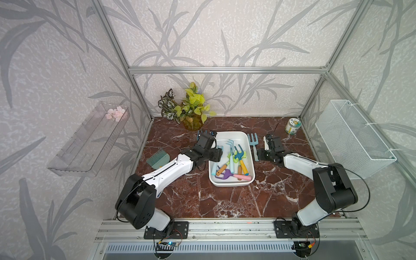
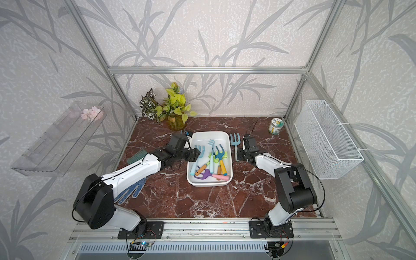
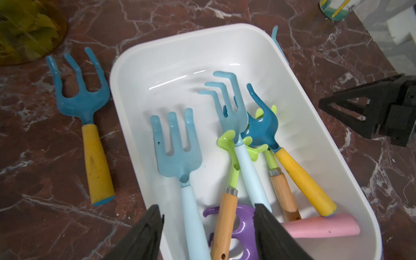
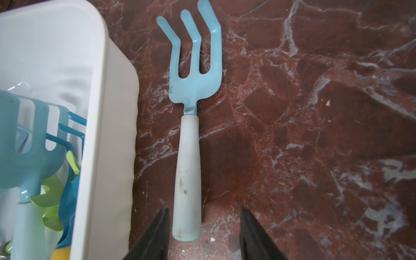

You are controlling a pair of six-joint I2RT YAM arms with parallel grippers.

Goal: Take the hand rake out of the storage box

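Observation:
A white storage box [image 1: 229, 183] holds rakes and forks: a pale blue rake [image 3: 229, 114], a light blue fork [image 3: 177, 160], a dark teal yellow-handled fork [image 3: 305, 184], green tools and a purple one. My left gripper hangs over the box's left part, fingers parted, nothing seen held. My right gripper is right of the box, fingers parted over the handle end of a light blue fork [image 4: 189, 173] on the table, not gripping it.
A yellow-handled fork [image 3: 94, 164] lies left of the box. A plant [image 1: 192, 108] stands behind, a tin [image 1: 293, 126] back right. A glove [image 2: 130, 190] lies front left. The front table [image 1: 268, 199] is otherwise clear.

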